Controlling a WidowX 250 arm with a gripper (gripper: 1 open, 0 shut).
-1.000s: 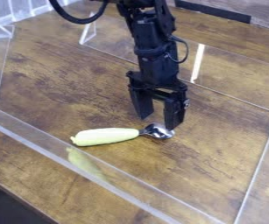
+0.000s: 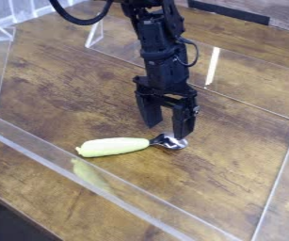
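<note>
The black robot gripper [image 2: 167,120] hangs over the middle of the wooden table, its fingers apart and pointing down, with nothing seen between them. Just below and in front of it lie a pale yellow-green corn-shaped object [image 2: 111,147] and, at that object's right end, a small shiny metal piece [image 2: 173,143] with a dark neck, like a spoon. The gripper's fingertips are above these, close to the metal piece; whether they touch it cannot be told.
Clear transparent walls edge the work area, with a near panel [image 2: 34,133] running diagonally across the lower left. The bare wooden tabletop [image 2: 53,80] is free to the left and right of the gripper.
The gripper has shifted very slightly; the objects on the table have not visibly moved.
</note>
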